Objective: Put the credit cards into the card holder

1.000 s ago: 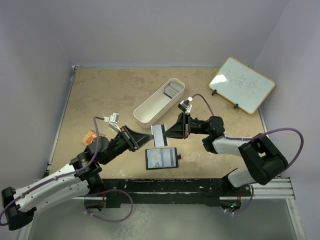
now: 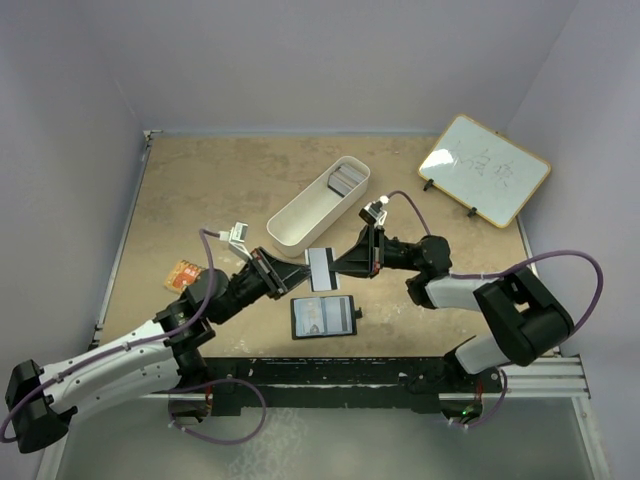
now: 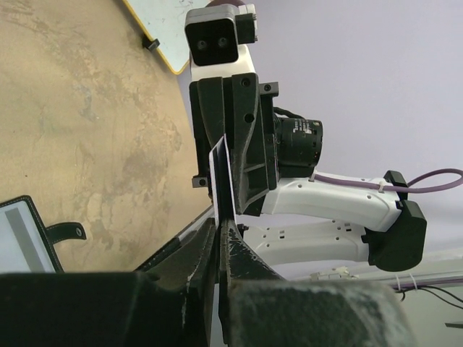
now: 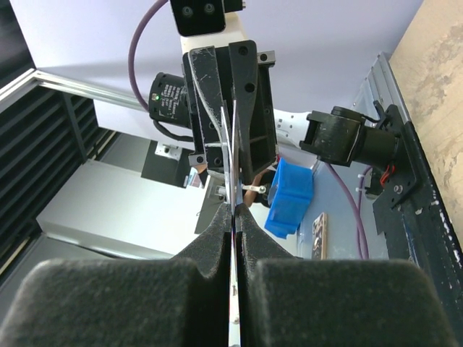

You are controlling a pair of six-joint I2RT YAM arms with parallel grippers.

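A white card with a dark stripe [image 2: 323, 280] is held in the air between my two grippers, just beyond the card holder. My left gripper [image 2: 307, 270] is shut on its left edge, and my right gripper [image 2: 335, 268] is shut on the opposite edge. Seen nearly edge-on in the left wrist view, the card [image 3: 215, 181] runs from one set of fingers to the other. Two thin edges show in the right wrist view; I cannot tell whether a second card is there. The black card holder [image 2: 296, 330] lies open on the table, its clear pockets facing up.
A long white tray [image 2: 285, 230] stands behind the grippers, several cards [image 2: 346, 180] at its far end. An orange packet [image 2: 183, 275] lies at the left, near my left arm. The whiteboard [image 2: 485, 170] is at the back right. Bare table spreads across the back left.
My left gripper has shifted slightly to the right, and its wrist has turned a little. The card has moved slightly right and stands straighter. My right arm has barely moved.
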